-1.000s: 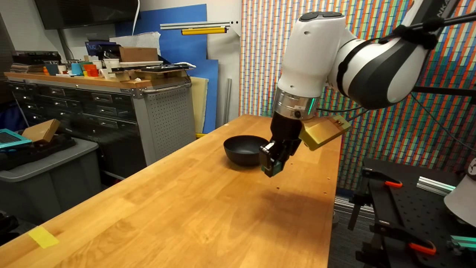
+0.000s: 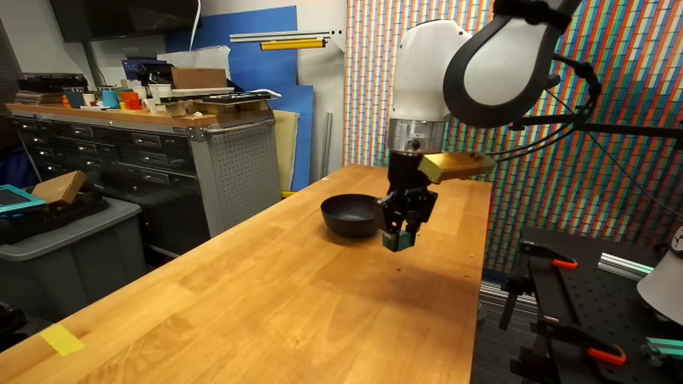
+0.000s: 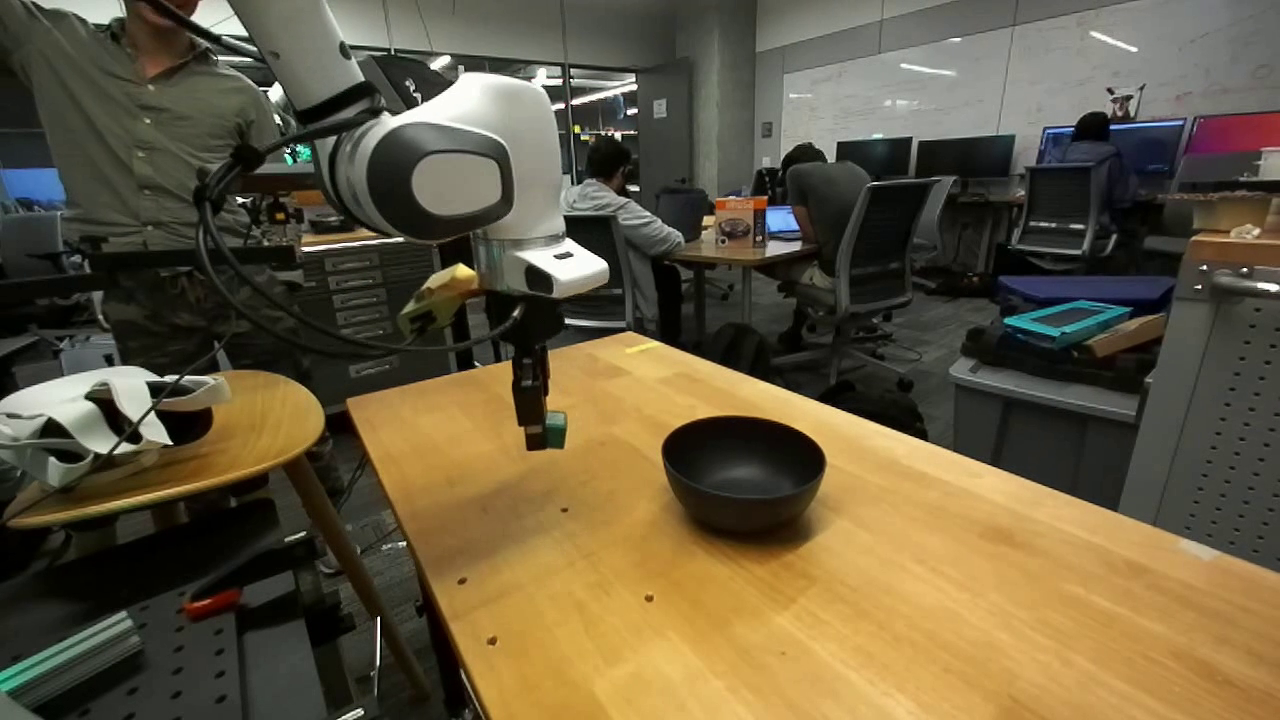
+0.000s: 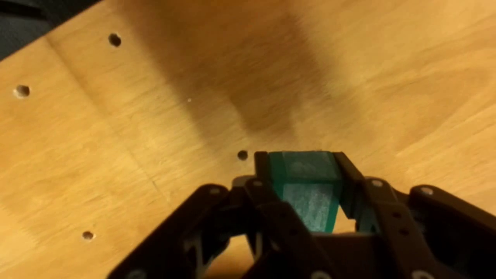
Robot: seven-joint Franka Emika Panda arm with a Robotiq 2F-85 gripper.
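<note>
Held above the table, a small green block (image 4: 307,181) sits between both fingers of my gripper, which is shut on it. The block (image 2: 398,240) also shows beneath the gripper (image 2: 400,236) in exterior view 1. A black bowl (image 3: 744,474) rests upright on the table, its inside empty as far as it shows. In exterior view 2 the gripper (image 3: 543,434) hangs to the left of the bowl, clear of it. The wrist view does not include the bowl.
The wooden table (image 2: 256,301) is otherwise mostly bare, with a few small holes and a yellow tape patch (image 2: 62,339) near one end. Beyond its edge stand a stool (image 3: 180,444) bearing a white headset and a black perforated bench (image 2: 602,288).
My arm has turned and straightened, so the gripper now points more nearly straight down. The green block is still in it; the bowl has not moved.
</note>
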